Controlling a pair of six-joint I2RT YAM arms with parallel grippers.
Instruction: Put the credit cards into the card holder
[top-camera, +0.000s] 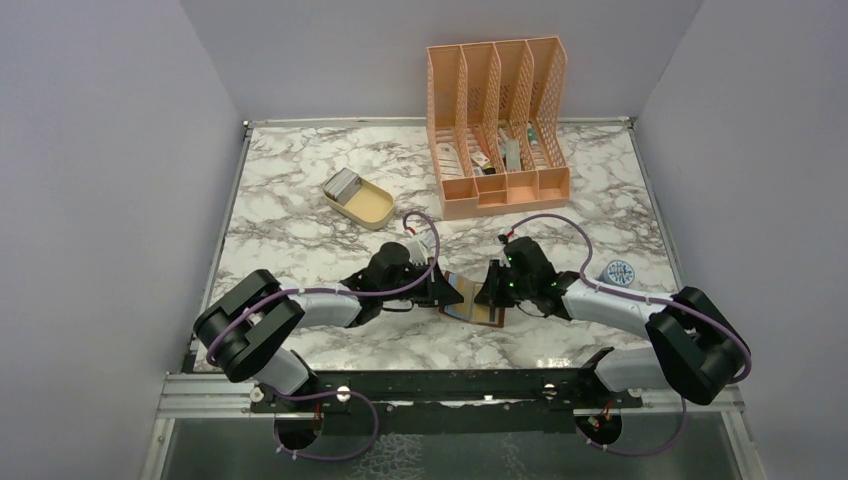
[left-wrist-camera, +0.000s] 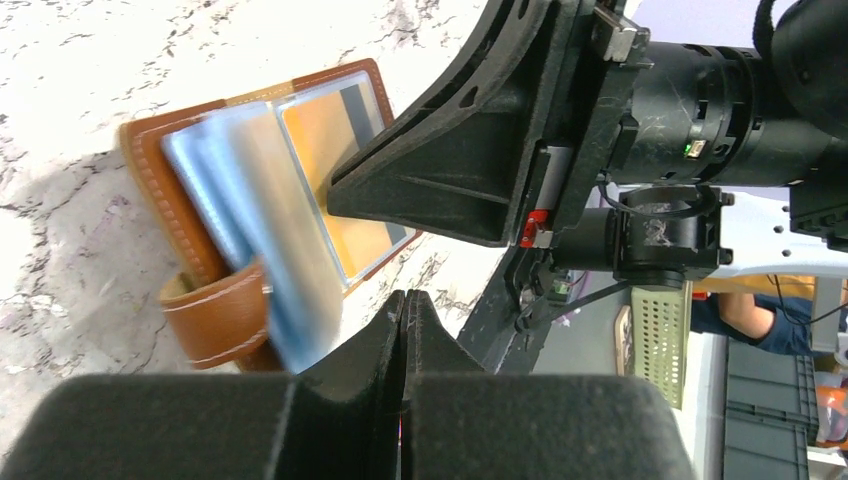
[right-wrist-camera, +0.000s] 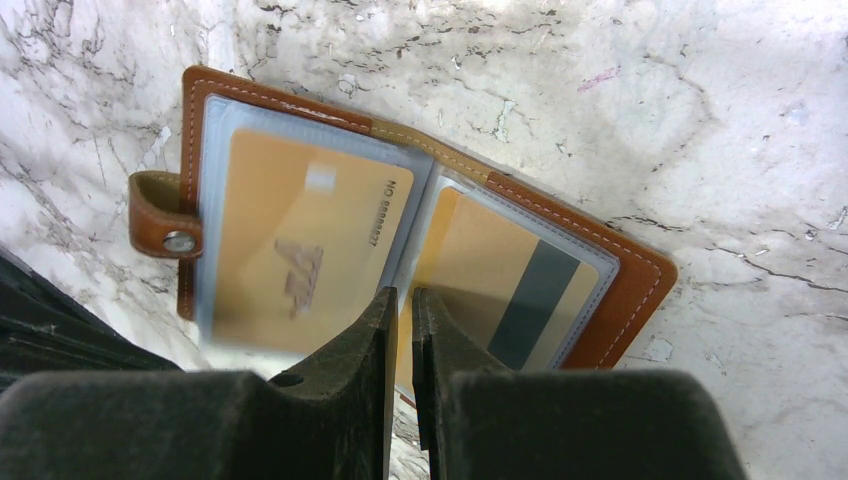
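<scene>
The brown card holder (top-camera: 499, 319) lies spread on the marble table between both grippers. In the right wrist view a gold card (right-wrist-camera: 335, 215) sits in the left-hand sleeves, blurred, and a card with a dark stripe (right-wrist-camera: 537, 295) fills the right-hand sleeve. My left gripper is shut with nothing between its fingers; the blurred clear sleeves (left-wrist-camera: 285, 235) are outside them, to their left. Over the striped card's inner edge, my right gripper is slightly open, a narrow gap between its tips. Grey stacked cards (top-camera: 343, 186) rest in a beige box (top-camera: 374, 208).
A pink divided rack (top-camera: 505, 190) stands at the back, with items inside. A round blue-grey container (top-camera: 618, 273) is at the right. Bare marble surrounds the holder. Its strap with a snap (right-wrist-camera: 160, 215) sticks out at the left edge.
</scene>
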